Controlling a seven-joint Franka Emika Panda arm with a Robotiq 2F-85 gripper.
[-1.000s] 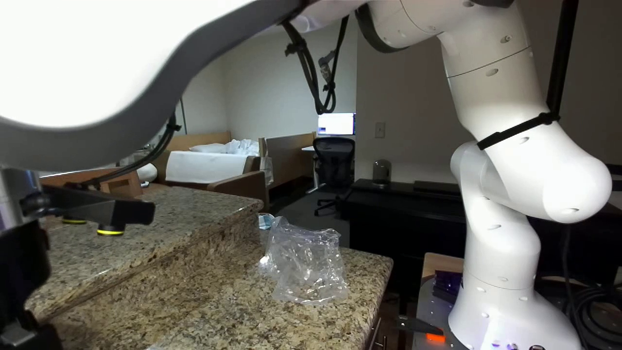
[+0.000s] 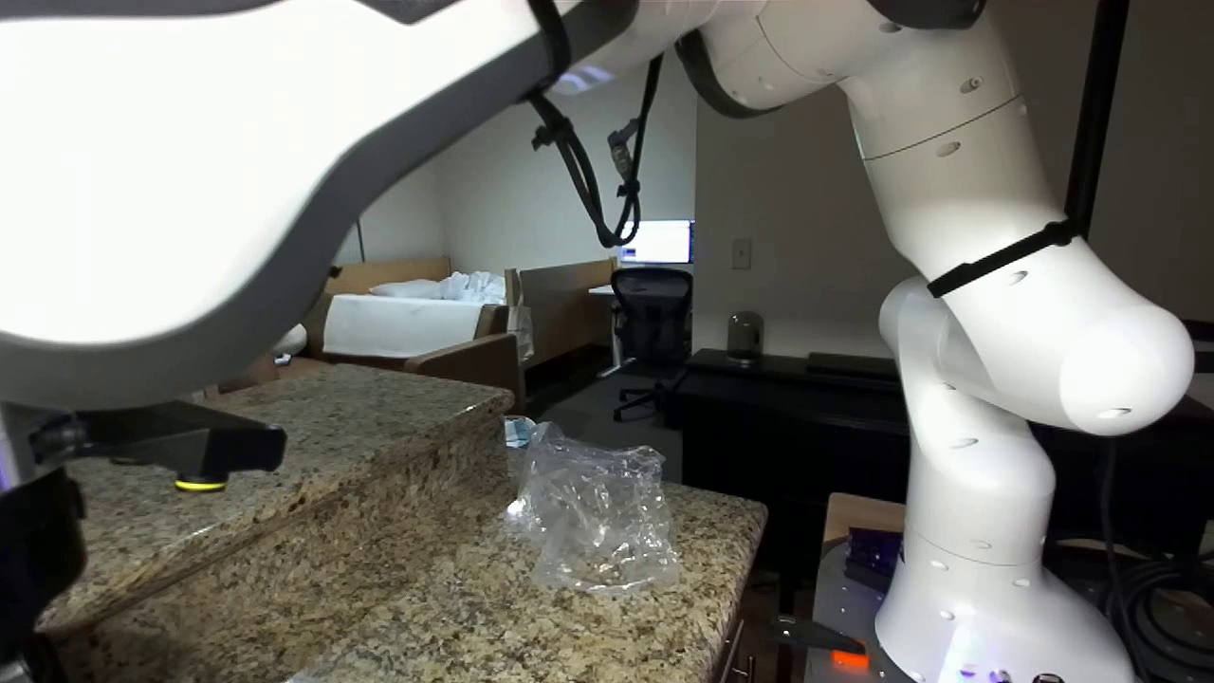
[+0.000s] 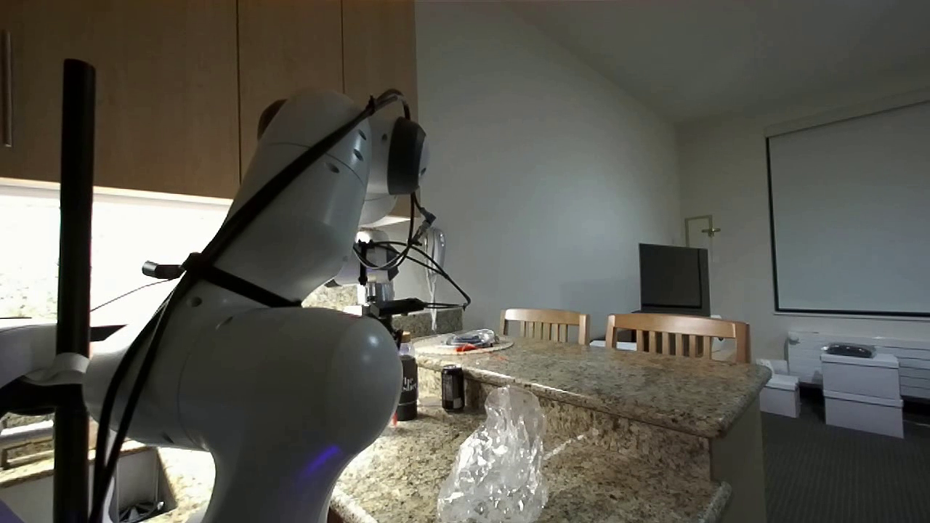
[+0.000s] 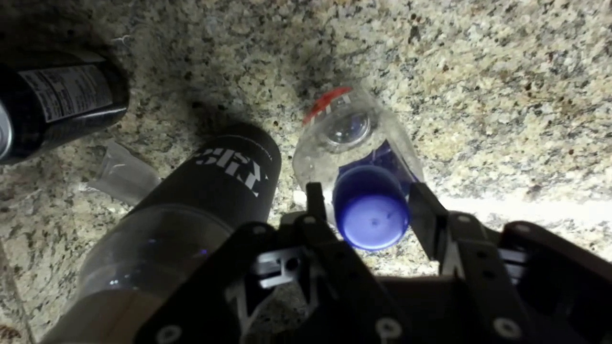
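Note:
A clear bottle [image 4: 396, 123] with a blue cap [image 4: 371, 220] stands on the granite counter, seen from above in the wrist view. My gripper is around the cap, with one finger [image 4: 315, 201] to its left and the other to its right. Small gaps show between cap and fingers, so the fingers stand part open. In exterior view 1 the gripper's tips are out of frame, though its black mount [image 2: 188, 438] shows at the left edge. The arm hides the blue-capped bottle in exterior view 2.
Close on the left is a dark-labelled bottle [image 4: 229, 172], with a black can [image 4: 63, 100] beyond it. A crumpled clear plastic bag [image 2: 597, 512] lies on the lower counter. Alongside runs the raised counter ledge [image 3: 601, 370]. Bare granite shows at the wrist view's upper right.
In exterior view 1 the arm and gripper mount have moved lower and slightly left. The plastic bag has not moved.

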